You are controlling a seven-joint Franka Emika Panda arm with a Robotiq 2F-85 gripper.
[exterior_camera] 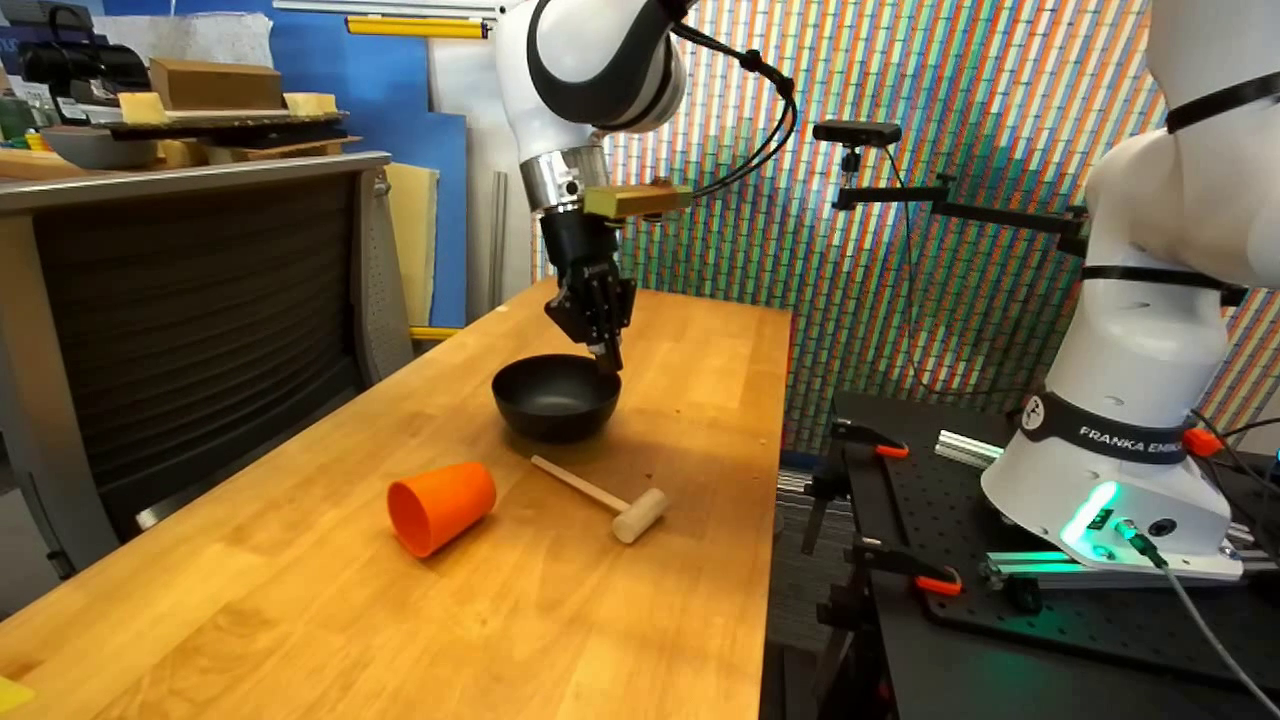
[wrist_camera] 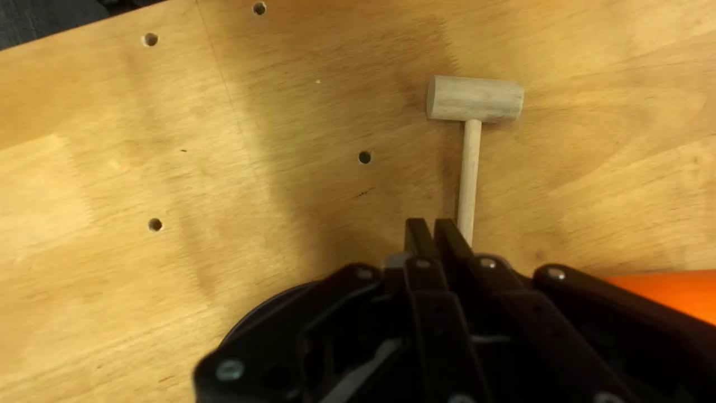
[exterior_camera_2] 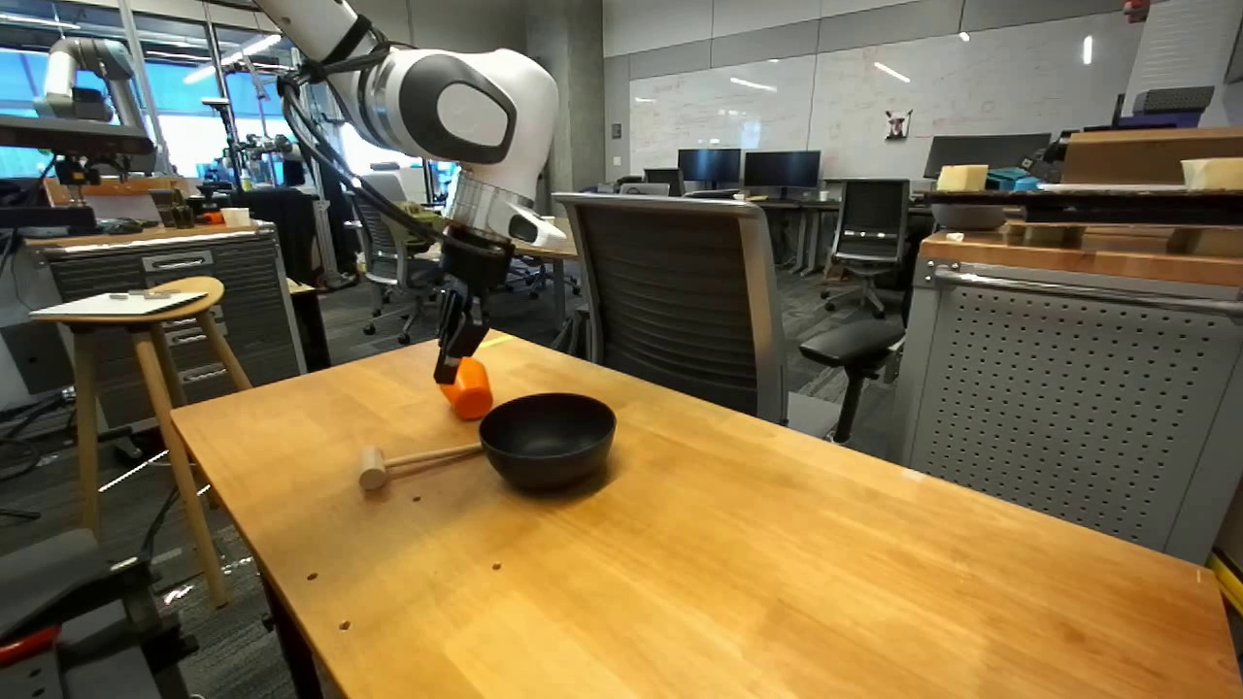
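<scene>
My gripper [exterior_camera: 609, 358] hangs in the air, its fingers nearly together in the wrist view with a narrow gap and nothing seen between them. In exterior view 1 the fingertips overlap the right rim of a black bowl [exterior_camera: 554, 402]; in exterior view 2 the gripper [exterior_camera_2: 448, 371] appears left of that bowl [exterior_camera_2: 548, 437], in front of the orange cup [exterior_camera_2: 471, 396]. That cup [exterior_camera: 441, 508] lies on its side on the table. A wooden mallet [wrist_camera: 475, 99] rests flat, its handle end hidden behind my fingers in the wrist view.
The wooden table [exterior_camera: 600, 636] is clear in front of the cup and mallet, and also beyond the bowl. An office chair [exterior_camera_2: 688, 303] stands close to one long side. A black mounting table [exterior_camera: 1056, 648] with the robot's base is across a gap on the other side.
</scene>
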